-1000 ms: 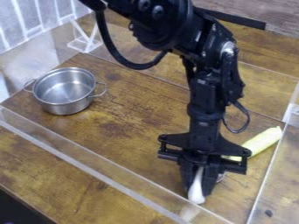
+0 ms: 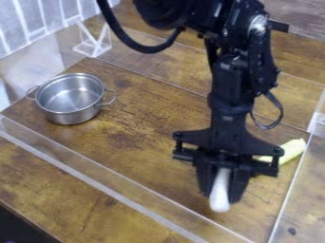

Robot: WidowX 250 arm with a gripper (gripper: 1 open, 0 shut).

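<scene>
My black gripper [image 2: 222, 178] is low over the wooden table at the right front, pointing down, with a white elongated object [image 2: 219, 194] at its fingertips. Whether the fingers are closed on it is unclear. A pale yellow corn cob [image 2: 290, 150] lies just right of the gripper, partly hidden behind it. A steel pot [image 2: 70, 99] with two handles sits at the left.
The wooden table [image 2: 146, 128] is clear between the pot and my gripper. Clear plastic edges run along the left, front and right of the work area, with a white bracket at the back left.
My gripper has shifted slightly right and up since about a second ago, with the white object at its fingers. The pot is unmoved.
</scene>
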